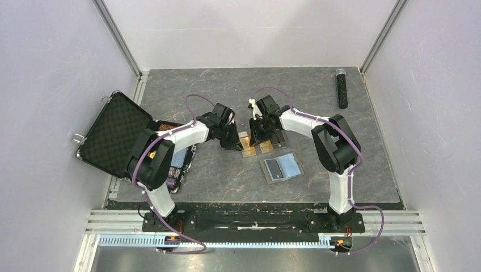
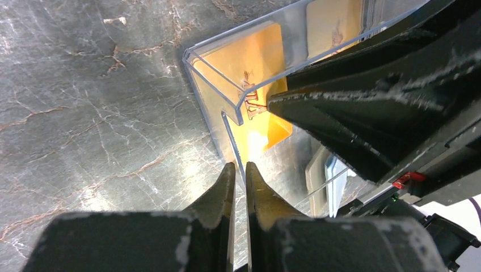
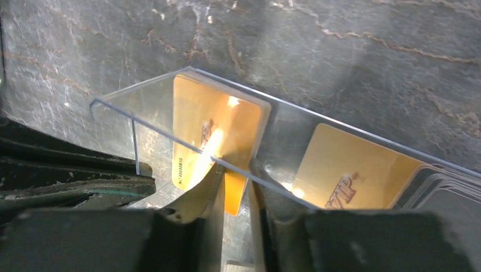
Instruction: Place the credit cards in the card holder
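A clear card holder (image 2: 204,113) lies on the stone surface, with an orange card (image 2: 255,136) in its end compartment and another gold card (image 3: 354,167) in the compartment beside it. My left gripper is shut on the holder's clear end wall. My right gripper is at the end compartment, its fingertips partly behind the clear edge at the orange card; whether it holds the card is hard to tell. The two grippers almost meet in the top view.
A blue and grey wallet-like case (image 1: 282,168) lies in front. An open black case (image 1: 110,133) stands at left, a dark tube with a pale end at back right. The back of the surface is clear except for the dark tube.
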